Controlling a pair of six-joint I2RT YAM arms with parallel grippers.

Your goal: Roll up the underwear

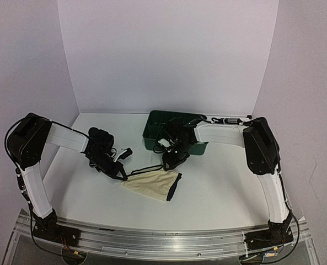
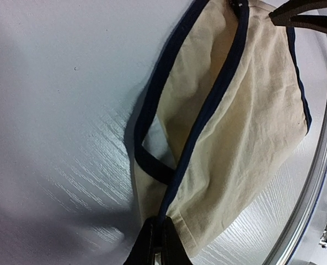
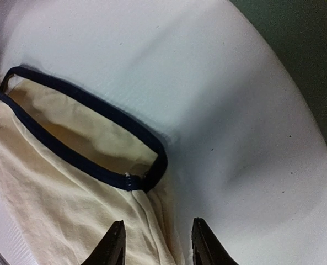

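Observation:
Cream underwear with navy trim (image 1: 152, 185) lies on the white table, its waistband edge folded along the back. In the left wrist view my left gripper is shut on the underwear's upper corner, where the navy band runs between the fingers. My right gripper stands open over the underwear's other upper corner, fingers either side of a folded cream edge (image 3: 152, 221) beside the navy band (image 3: 86, 160). In the top view both grippers are at the two back corners of the underwear.
A dark green bin (image 1: 152, 130) stands at the back centre behind the right arm. The table's front strip and right side are clear; a metal rail (image 1: 163, 237) runs along the front edge.

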